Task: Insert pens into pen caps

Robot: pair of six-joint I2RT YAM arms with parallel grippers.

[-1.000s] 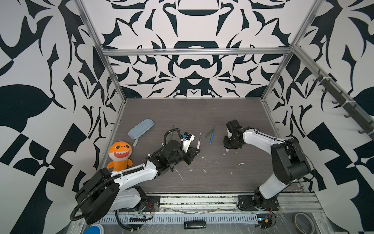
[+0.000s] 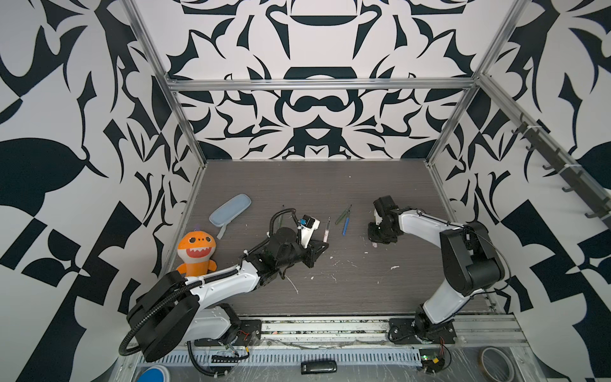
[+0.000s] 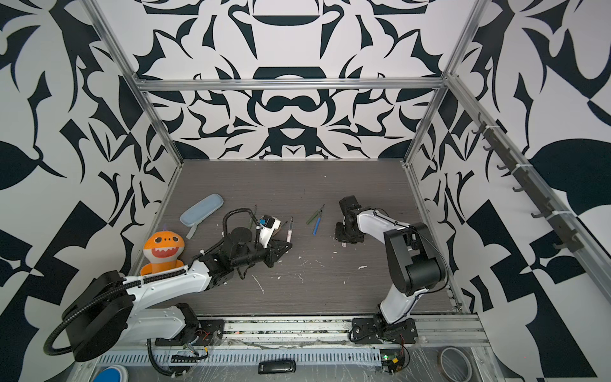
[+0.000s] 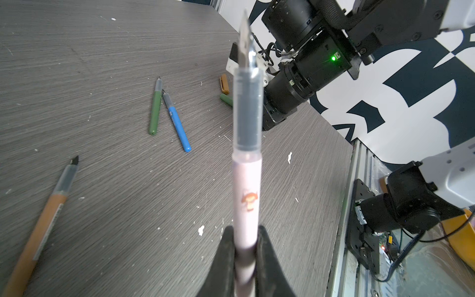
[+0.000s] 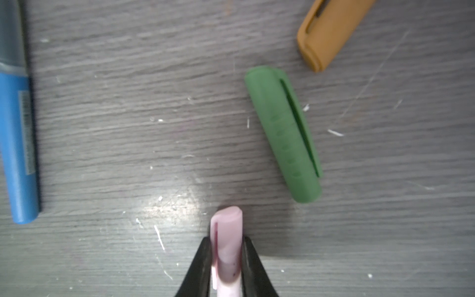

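Observation:
My left gripper (image 2: 318,245) is shut on a pink pen (image 4: 246,193), held upright with its clear grip and nib on top. My right gripper is shut on a pink cap (image 5: 227,222) at table level; whether the cap still touches the table is unclear. A green cap (image 5: 279,128) and an orange cap (image 5: 334,27) lie just beyond it. A blue pen (image 4: 176,123) and a green pen (image 4: 154,109) lie between the grippers, and a brown pen (image 4: 42,222) lies near the left gripper.
A pale blue pencil case (image 2: 229,208) and an orange shark toy (image 2: 195,254) sit at the table's left. The back and front middle of the dark table (image 2: 318,181) are largely clear, apart from small white scraps.
The right gripper has shifted slightly to the right since one second ago. The left gripper, with the pink pen, has moved very slightly to the right.

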